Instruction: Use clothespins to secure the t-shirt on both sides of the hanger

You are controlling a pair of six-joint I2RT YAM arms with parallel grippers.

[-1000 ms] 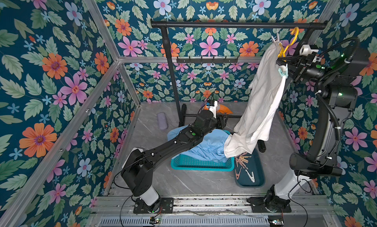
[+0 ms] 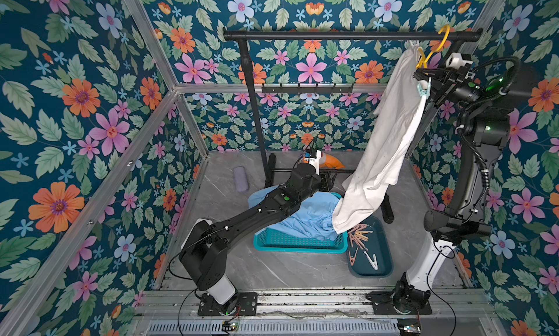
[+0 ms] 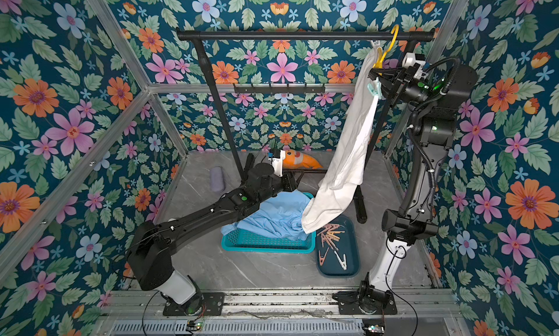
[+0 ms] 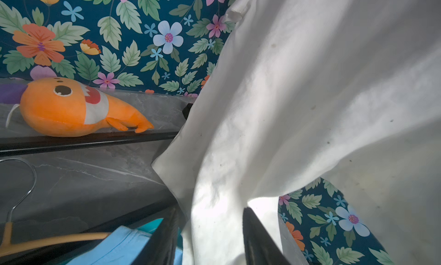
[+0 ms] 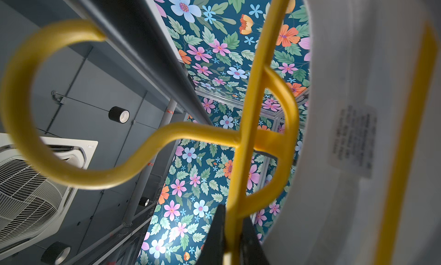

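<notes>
A white t-shirt (image 2: 378,155) hangs from a yellow hanger (image 3: 394,36) high at the right of the black rail. My right gripper is shut on the hanger, whose hook is beside the rail in the right wrist view. A pale clothespin (image 2: 423,88) is clipped near the shirt's near end at the top; a grey one (image 3: 377,46) is at the far end. My left gripper is low over the basket, with white cloth in view between and behind its fingers; whether it grips cloth I cannot tell.
A teal basket (image 2: 300,248) holds blue cloth. Beside it a dark tray (image 2: 381,254) holds several clothespins. An orange plush toy (image 4: 59,109) and a grey roll (image 2: 240,179) lie at the back. A wooden hanger (image 4: 55,239) is at the basket.
My right gripper has risen with the yellow hanger, lifting its hook toward the top of the rail and drawing the shirt up. The left arm has not moved.
</notes>
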